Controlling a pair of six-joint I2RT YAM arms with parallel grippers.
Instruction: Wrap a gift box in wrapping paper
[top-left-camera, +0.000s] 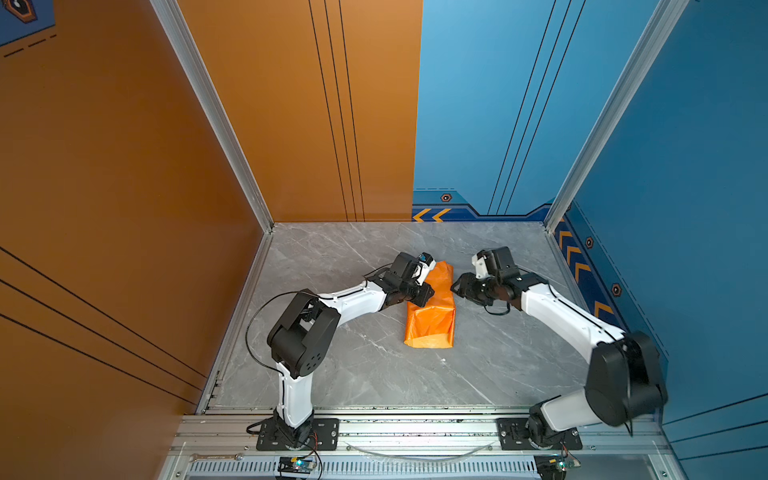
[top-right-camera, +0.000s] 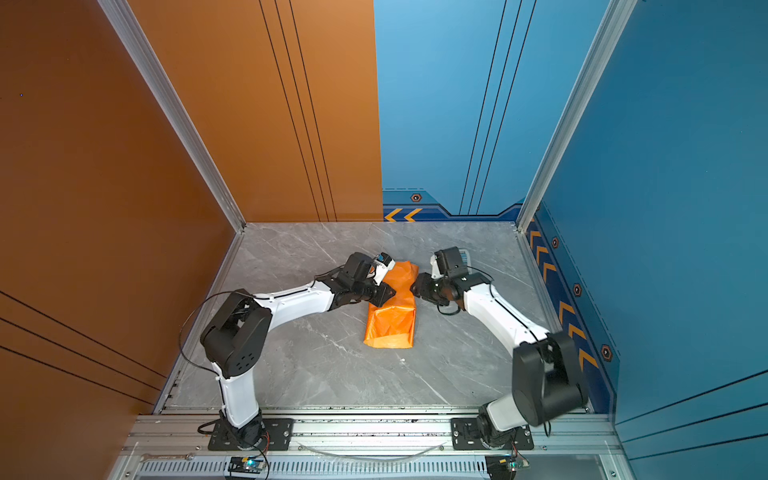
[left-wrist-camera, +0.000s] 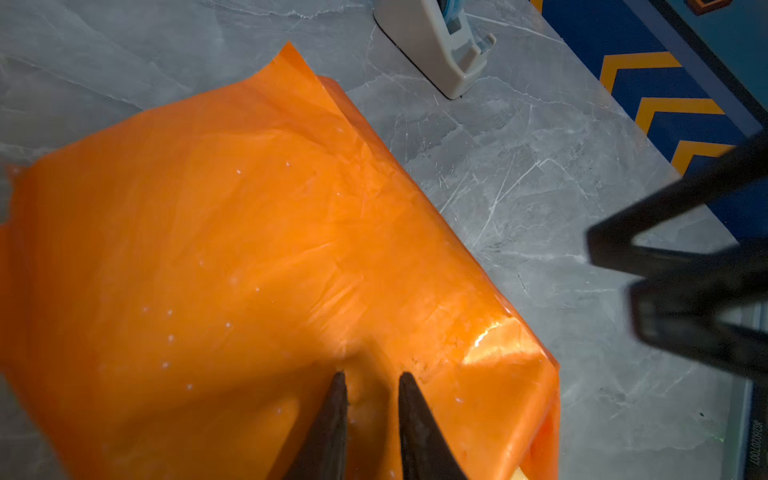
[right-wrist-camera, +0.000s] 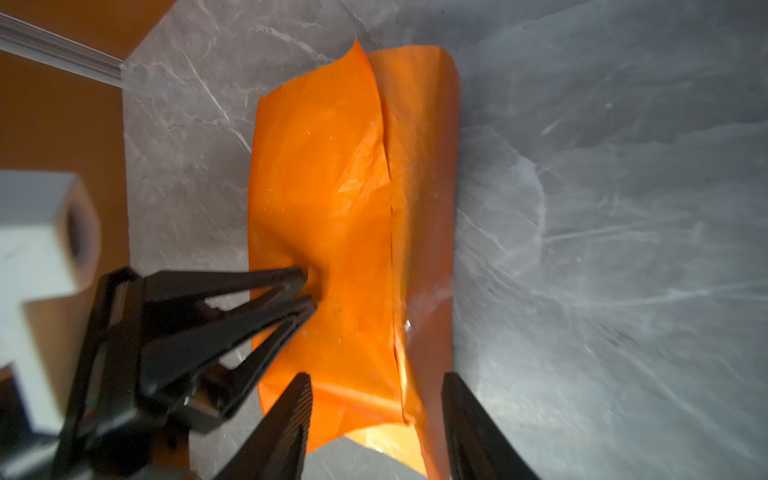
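The box, covered in orange wrapping paper (top-left-camera: 432, 317), lies in the middle of the table, its long side running front to back. A paper flap stretches along its top; in the right wrist view the flap's edge (right-wrist-camera: 390, 192) follows the box's right side, with a corner sticking up at the far end. My left gripper is over the top face, its fingertips close together at the paper with a narrow gap; whether paper is pinched there cannot be made out. Just right of the box, my right gripper stands open and empty.
A tape dispenser (left-wrist-camera: 436, 40) stands on the table behind and right of the box, mostly hidden by my right arm in the top views. At the box's near end, paper (right-wrist-camera: 384, 444) sticks out. The surrounding grey table (top-left-camera: 352, 360) is bare except for the tape dispenser.
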